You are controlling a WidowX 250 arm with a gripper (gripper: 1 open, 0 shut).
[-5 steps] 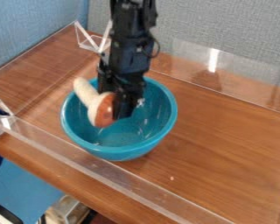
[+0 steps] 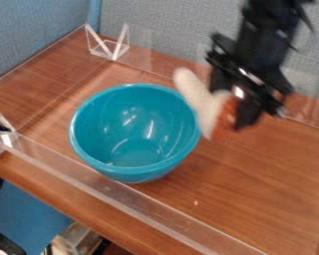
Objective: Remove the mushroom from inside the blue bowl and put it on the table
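Observation:
The mushroom point(image 2: 199, 101), pale with an orange-brown part, is held up in the air by my gripper point(image 2: 230, 108). It hangs just over the right rim of the blue bowl point(image 2: 93, 125) and looks blurred. My dark gripper is shut on it, though the fingertips are smeared and partly hidden behind the mushroom. Nothing shows inside the bowl, which stands upright on the brown wooden table point(image 2: 242, 189).
Right of the bowl the tabletop is bare. A clear low barrier point(image 2: 136, 204) runs along the front edge, and another lines the back. A clear acrylic bracket point(image 2: 107, 42) is at the back left.
The gripper has lifted the mushroom up out of the bowl and carried it to the right, from the bowl's left side to its right rim. The bowl has stayed in place.

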